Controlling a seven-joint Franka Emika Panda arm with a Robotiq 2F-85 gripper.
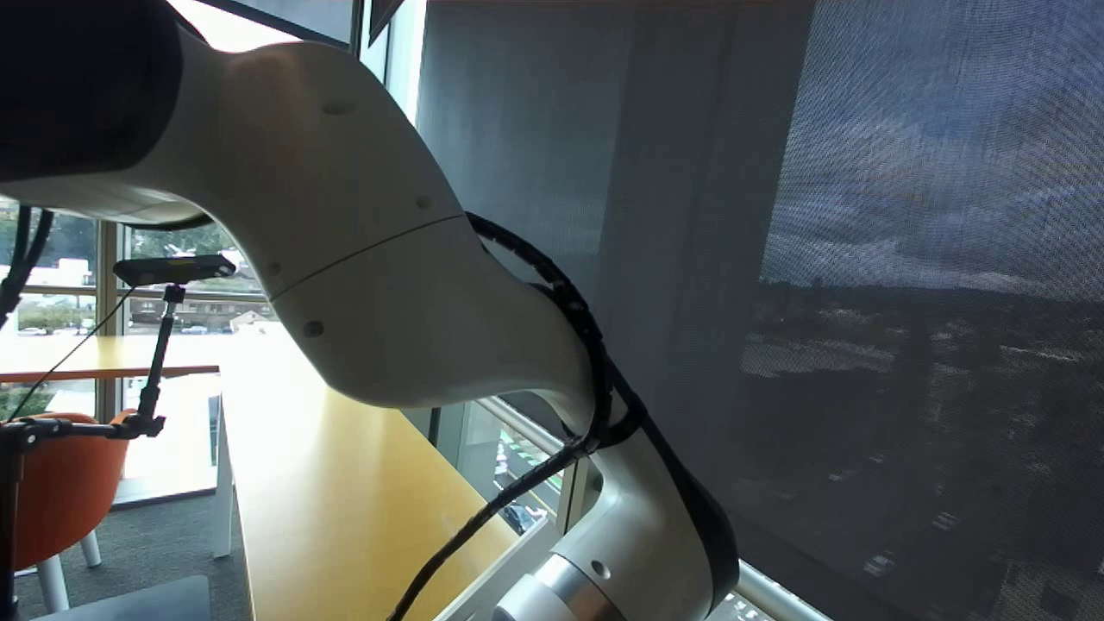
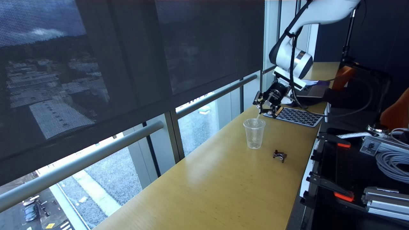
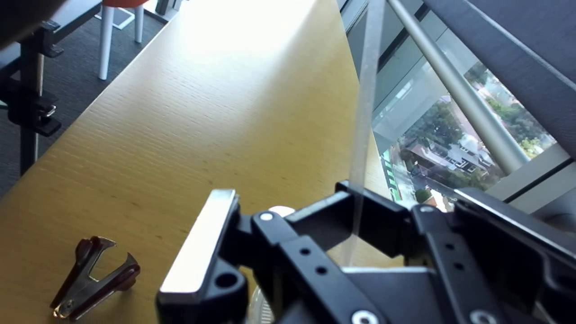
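Note:
My gripper is shut on a thin translucent straw [image 3: 366, 97], which runs up and away from between the fingertips in the wrist view. A clear plastic cup [image 2: 254, 134] stands upright on the table in exterior view 2. There the gripper [image 2: 264, 105] is above and behind the cup, and the faint straw comes down close to its rim. Whether the straw is inside the cup or only in line with it, I cannot tell. Most of the cup is hidden behind my fingers in the wrist view. Exterior view 1 shows only the arm, not the gripper.
A staple remover [image 3: 94, 278] with dark red grips lies on the wooden table [image 2: 214, 187] near the cup. Behind the gripper is a dark patterned board [image 2: 299, 116]. A metal rail [image 2: 214, 97] and windows border one side. Much of the tabletop is bare.

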